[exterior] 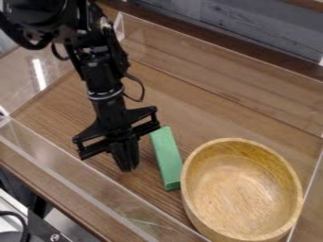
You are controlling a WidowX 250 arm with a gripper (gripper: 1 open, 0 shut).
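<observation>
My black gripper (124,149) is low over the wooden surface at the centre left, its fingertips pointing down and close together, with nothing visible between them. Just right of it lies a green rectangular block (167,156), long side running front to back, apart from the fingertips. A pale yellow oval bowl (241,163) sits to the right of the block at the front right, very near it.
The wooden table (202,76) is clear behind the block and bowl. A clear plastic edge runs along the near left, with a dark cable at the bottom left corner. A grey panelled wall stands at the back.
</observation>
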